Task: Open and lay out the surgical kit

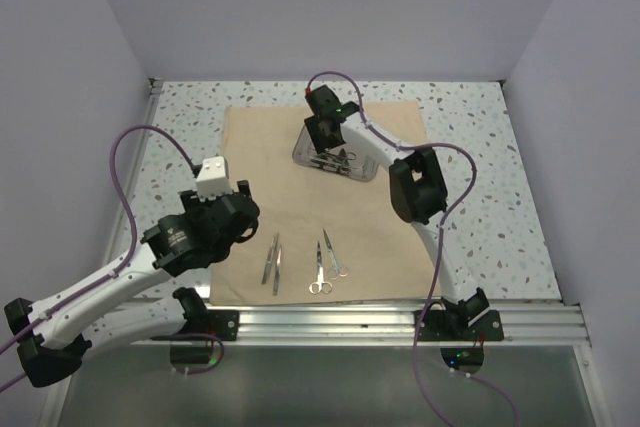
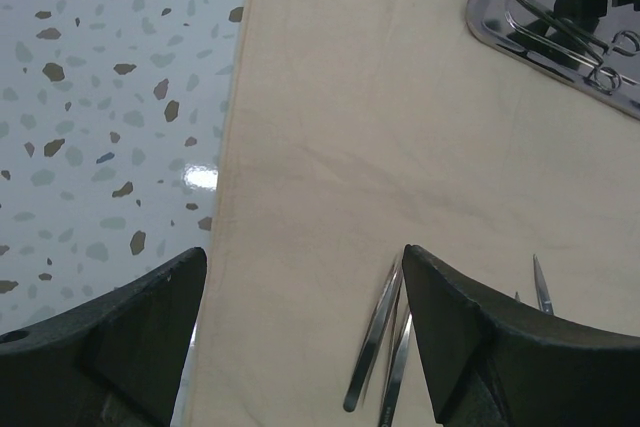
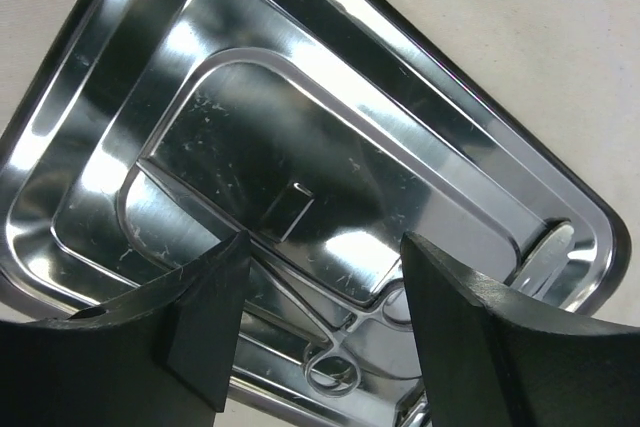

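The steel tray (image 1: 363,169) lies at the back of the beige cloth, holding scissor-like instruments (image 3: 335,367) and a flat piece (image 3: 545,257). My right gripper is open over the tray, above the looped instruments. My left gripper stands open at the front left, above the cloth, with nothing visible between its fingers. On the cloth's front part lie tweezers (image 1: 269,259), another slim instrument (image 1: 278,272), scissors (image 1: 319,277) and a further looped instrument (image 1: 335,262).
The cloth (image 1: 270,177) is bare between the tray and the laid instruments. Speckled table (image 1: 480,227) shows around it, with walls at both sides.
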